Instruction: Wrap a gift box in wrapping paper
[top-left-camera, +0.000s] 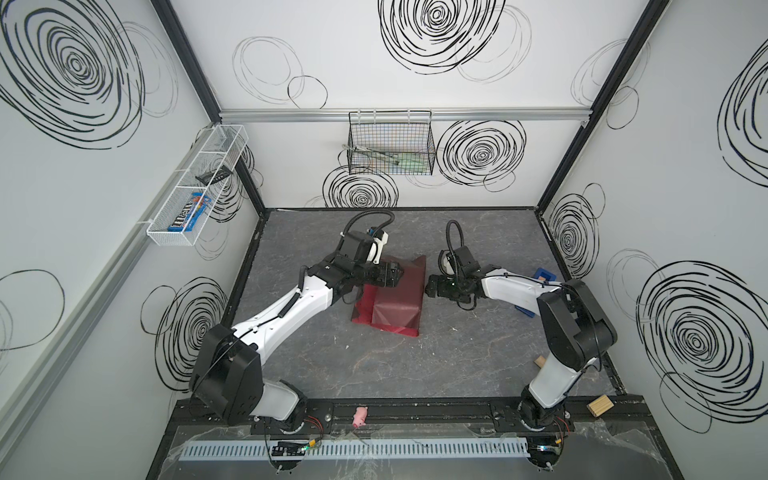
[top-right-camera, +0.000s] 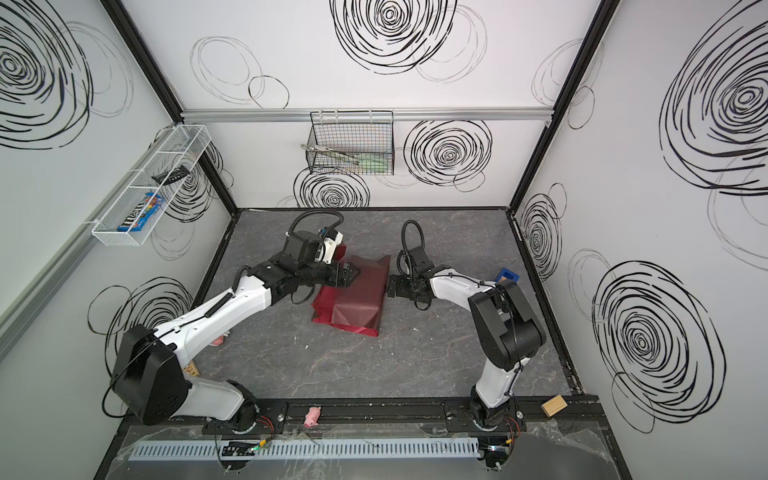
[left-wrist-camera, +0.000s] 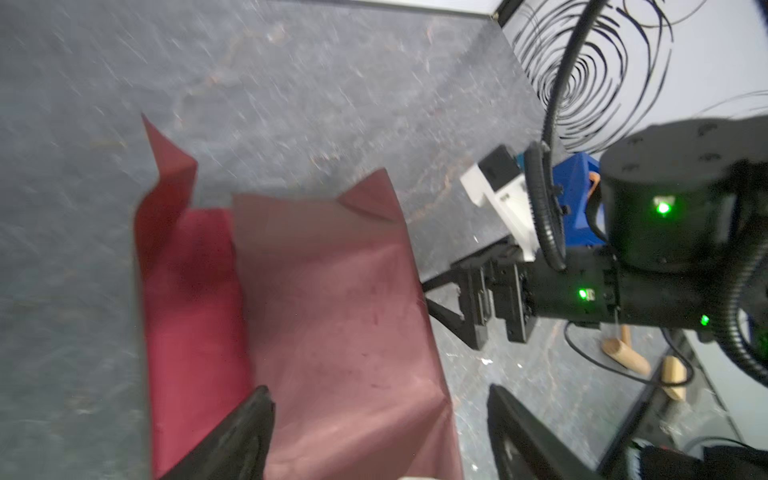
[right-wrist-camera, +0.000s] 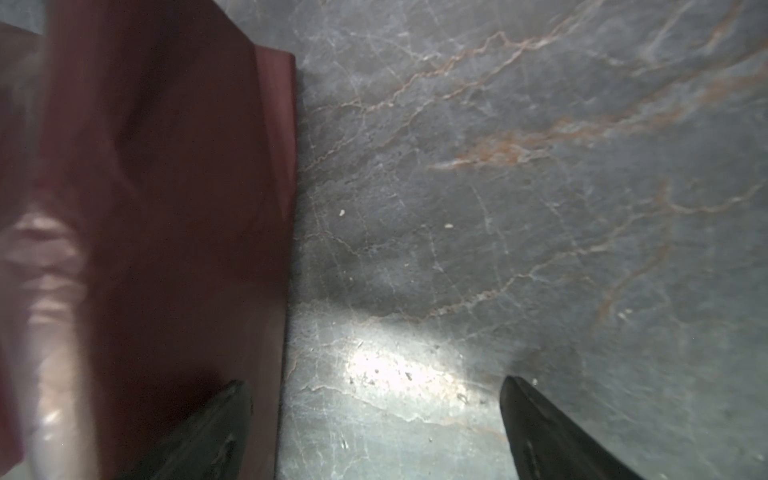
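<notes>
A dark red paper wrap (top-left-camera: 397, 308), box-shaped and folded, lies mid-table, a brighter red flap (left-wrist-camera: 188, 336) along its left and a small corner standing up. My left gripper (top-left-camera: 388, 274) hangs over the wrap; in its wrist view its two fingers are spread with nothing seen between them. My right gripper (top-left-camera: 432, 285) is low beside the wrap's right side, fingers apart; in the right wrist view the paper's edge (right-wrist-camera: 264, 160) runs by its left finger. Whether any box is inside cannot be seen.
A blue object (top-left-camera: 542, 276) and wooden pieces (left-wrist-camera: 628, 352) lie at the right. Wire baskets (top-left-camera: 390, 144) hang on the walls. The rear and front of the table are clear around the wrap.
</notes>
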